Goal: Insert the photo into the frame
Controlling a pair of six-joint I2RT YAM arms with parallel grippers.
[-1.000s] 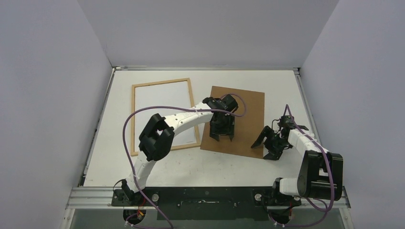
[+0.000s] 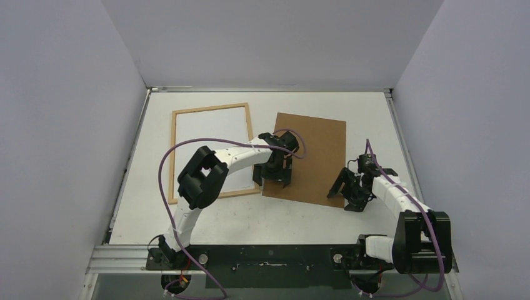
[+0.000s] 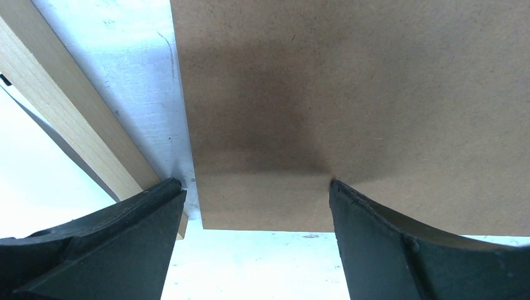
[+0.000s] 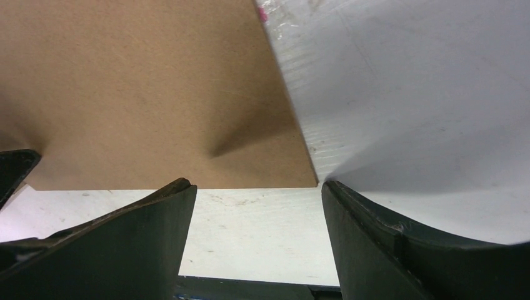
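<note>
A brown board [image 2: 309,144] lies flat right of the wooden frame [image 2: 247,115], which holds a white sheet [image 2: 206,125]. My left gripper [image 2: 271,182] is open, low over the board's near left corner; in the left wrist view its fingers straddle that corner beside the frame's rail [image 3: 81,119], with nothing between them. My right gripper [image 2: 337,200] is at the board's near right corner, fingers apart; the right wrist view shows the corner [image 4: 300,175] between them, near the fingertips. Whether it touches the board is unclear.
The white table [image 2: 306,225] is clear in front of the board and behind it. Walls stand at left, right and back. Purple cables arch over both arms.
My left gripper has moved left toward the board's corner by the frame. My right gripper has shifted slightly toward the front and left. The board looks unmoved.
</note>
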